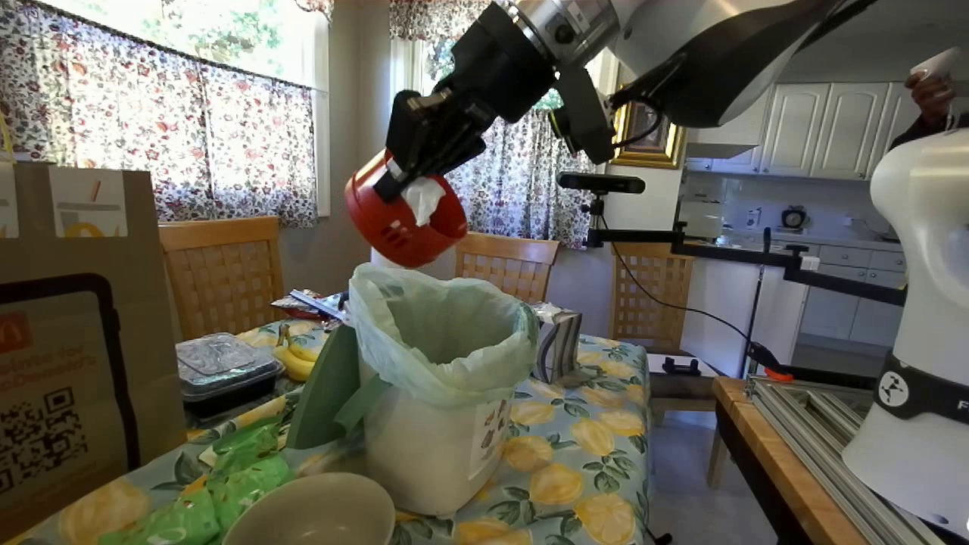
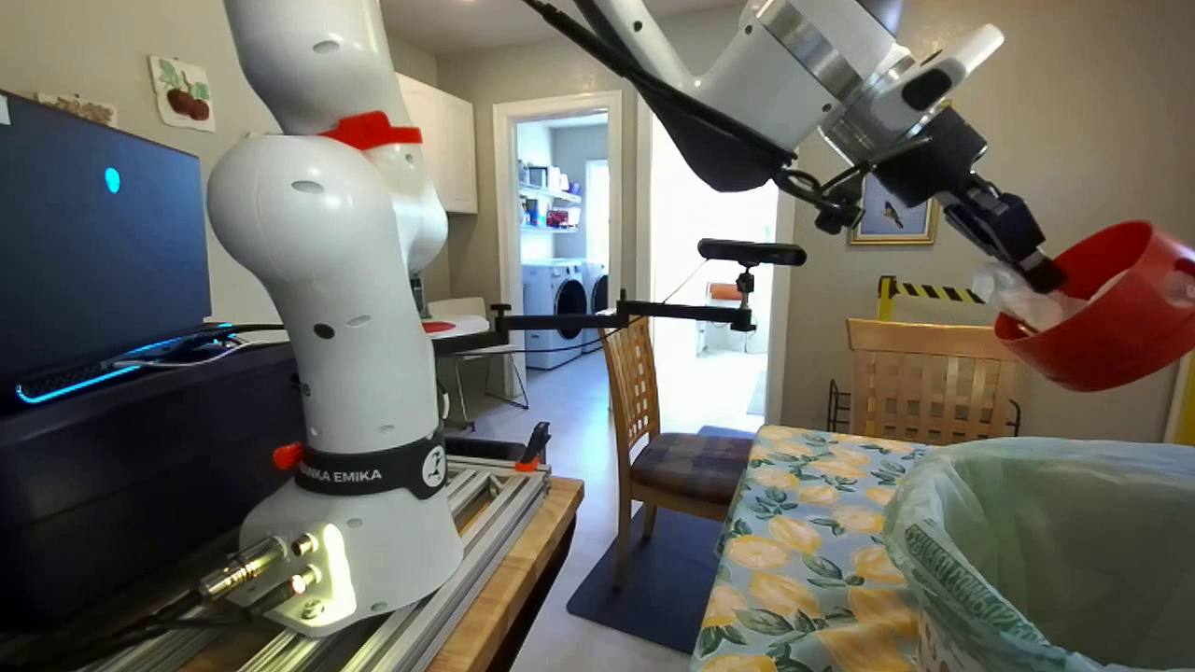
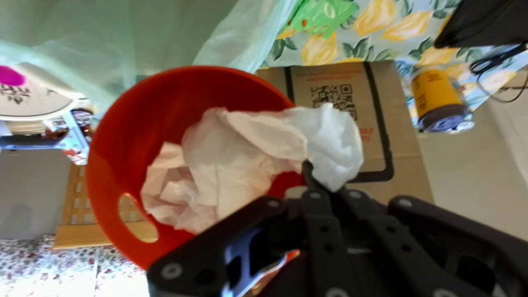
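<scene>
My gripper (image 1: 392,185) is shut on the rim of a red basket (image 1: 397,221), which hangs tilted in the air. In the wrist view, crumpled white tissue (image 3: 222,168) lies inside the basket, and some of it bunches over the rim at my fingertips. The same basket (image 2: 1120,325) appears at the right of exterior view 2, with tissue (image 2: 1014,297) showing by the fingers. Below and a little to the right in exterior view 1 stands a white bin (image 1: 422,454) with a pale green liner (image 1: 445,381). Its bottom edge shows on the tablecloth.
A bowl (image 1: 313,513) sits in front of the bin, with green packets (image 1: 227,486) left of it. A tall paper bag (image 1: 82,345) rises at the left. Bananas (image 1: 295,362) and a black container (image 1: 227,368) lie behind. The tablecloth's right side is mostly clear.
</scene>
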